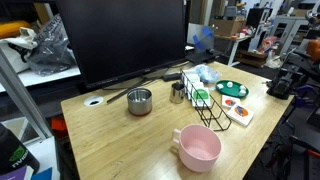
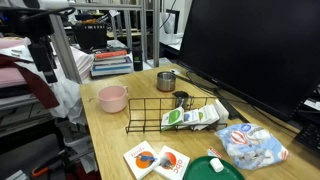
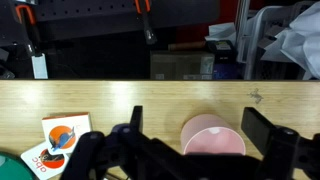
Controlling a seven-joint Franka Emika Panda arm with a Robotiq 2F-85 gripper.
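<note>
In the wrist view my gripper is open, its dark fingers (image 3: 112, 148) spread wide with nothing held between them. A pink mug (image 3: 212, 133) appears below the fingers, nearer the right finger. The same pink mug (image 1: 199, 148) stands upright at the front of the wooden table in exterior view 1. Exterior view 2 has the mug (image 2: 112, 98) near the table's left edge, with dark arm parts (image 2: 45, 62) off to its left, clear of the mug.
Beside the mug is a black wire rack (image 2: 150, 115) with items at one end. A steel pot (image 1: 140, 101), a metal cup (image 1: 178, 92), two white cards with orange pictures (image 2: 172, 160) and a green plate (image 2: 205, 170) stand around. A large monitor (image 1: 120, 40) borders the back.
</note>
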